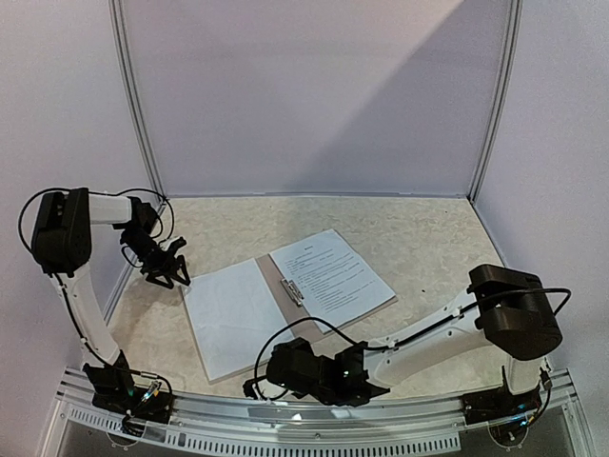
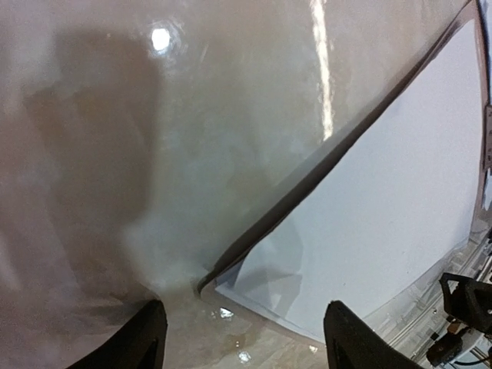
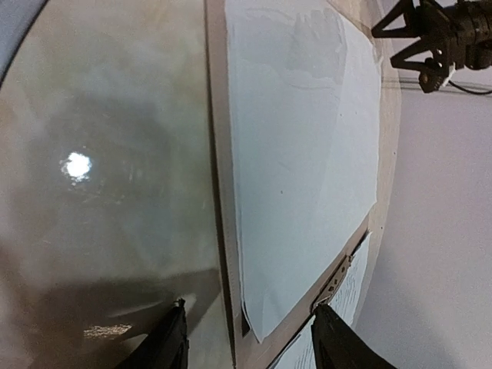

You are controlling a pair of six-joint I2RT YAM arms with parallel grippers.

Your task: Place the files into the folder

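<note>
An open folder lies on the table, blank white sheets on its left half and printed papers under a metal clip on its right. My left gripper is open at the folder's far-left corner; in the left wrist view its fingers flank the corner of the stacked sheets, holding nothing visible. My right gripper is open over the near edge, the sheets' lower corner between its fingers in that view. In the top view the right arm hides part of that edge.
Bare table lies behind and to the right of the folder. Walls enclose the back and both sides, and a metal rail runs along the front.
</note>
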